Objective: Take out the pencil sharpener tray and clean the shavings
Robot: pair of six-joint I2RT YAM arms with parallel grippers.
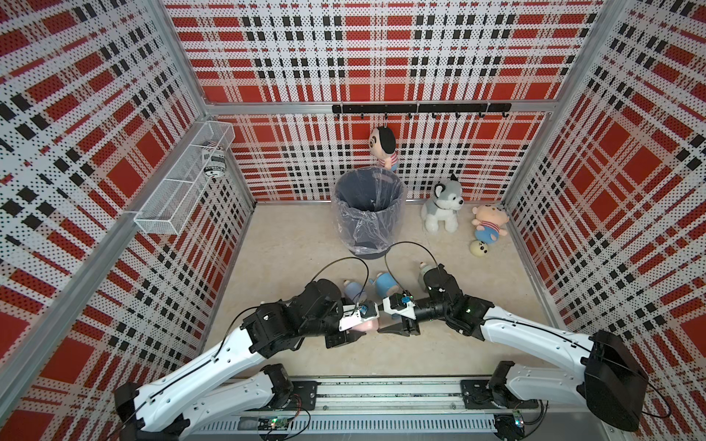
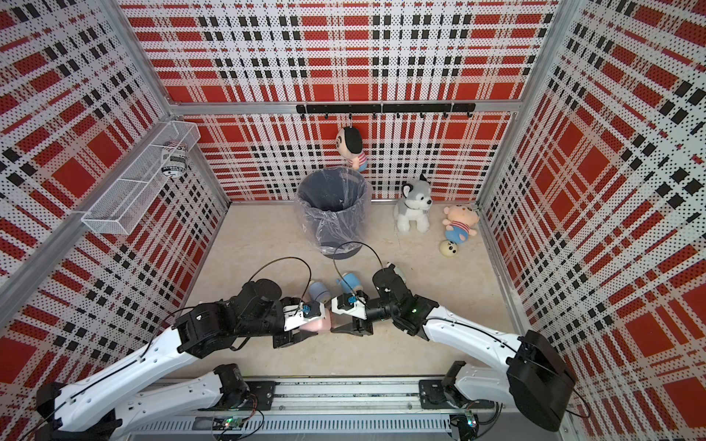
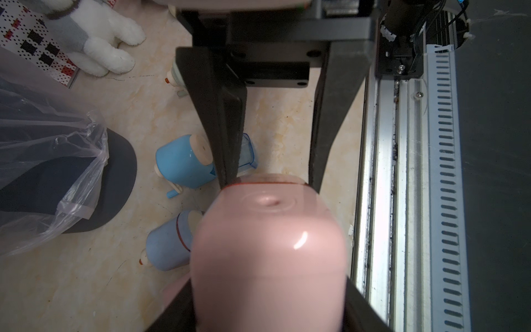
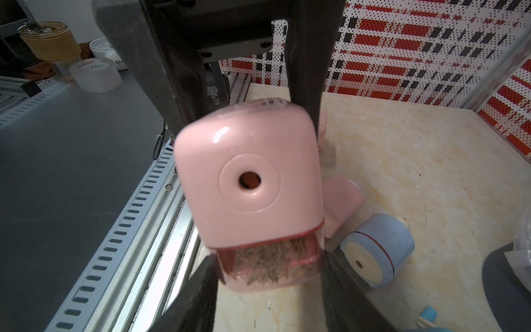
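Observation:
My left gripper is shut on a pink pencil sharpener (image 3: 268,243), holding it tilted above the table. In the right wrist view the sharpener shows its round pencil hole (image 4: 250,179). Below it is the clear, pinkish tray (image 4: 271,265), still at the sharpener body and full of brown shavings. Facing the left one, my right gripper has its fingers (image 4: 202,293) part spread, one at each side of the tray. Whether they press on it I cannot tell.
A lined bin (image 1: 367,213) stands behind the arms. A blue sharpener (image 3: 185,160) and a lavender one (image 4: 381,249) lie on the table, with another pink item (image 4: 341,202) beside them. Plush toys (image 1: 443,205) sit at the back right. The table's left side is clear except for another pink sharpener.

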